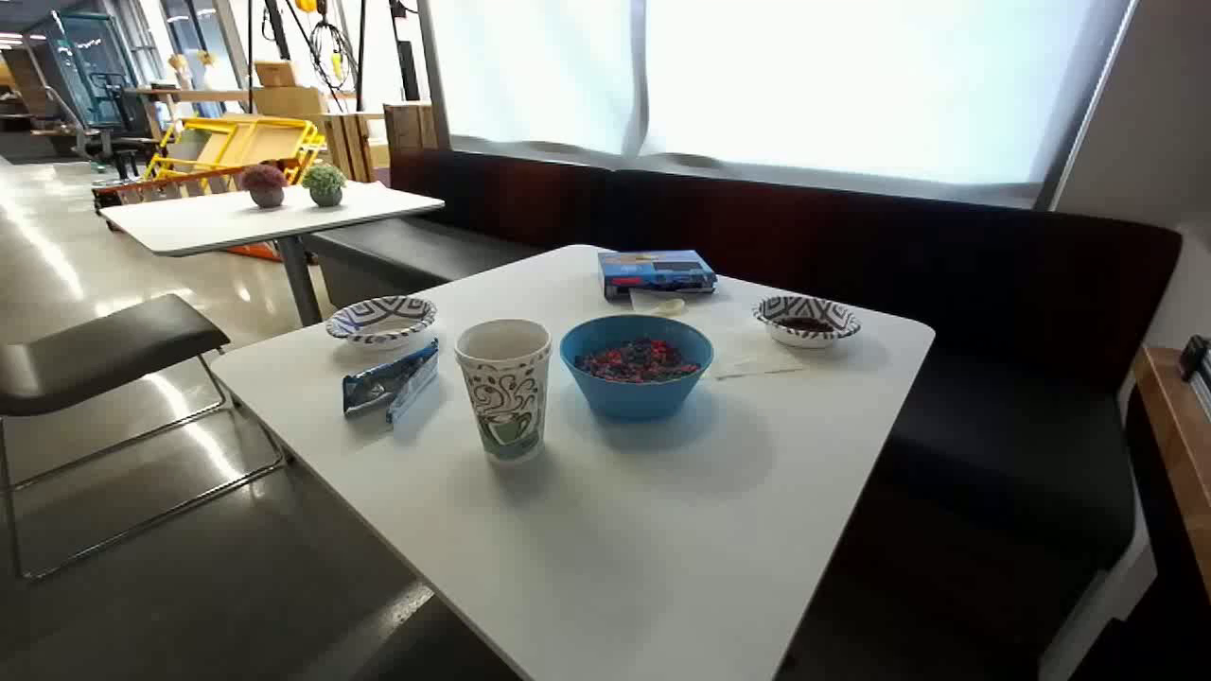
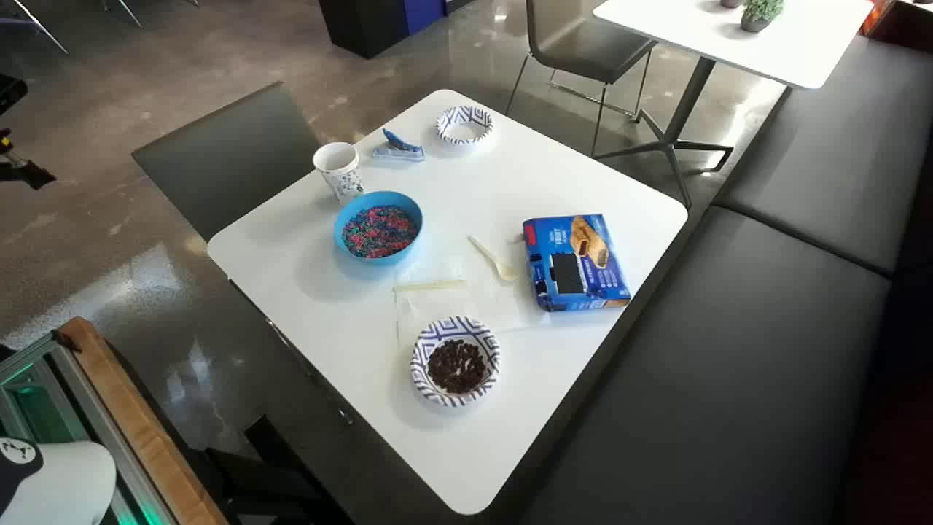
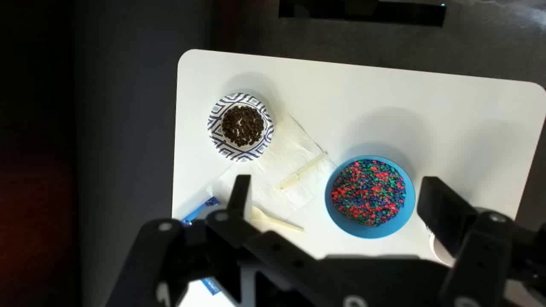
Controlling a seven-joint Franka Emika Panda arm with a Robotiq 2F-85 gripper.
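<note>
Spread wide in the wrist view, my gripper is open, with nothing held between its fingers. It looks down on the white table from above. Beyond the gap lies a blue bowl filled with red, green and blue bits. A patterned paper bowl holds dark brown pieces; a second patterned bowl shows a pale inside. The paper cup stands upright beside the blue bowl. A pale spoon lies near the blue box; in the wrist view the fingers partly cover that box.
A clear, flat bag or sheet with a pale strip lies between the bowls. Blue wrappers rest near the cup. The dark bench borders the table, with a chair opposite. One table corner is bare.
</note>
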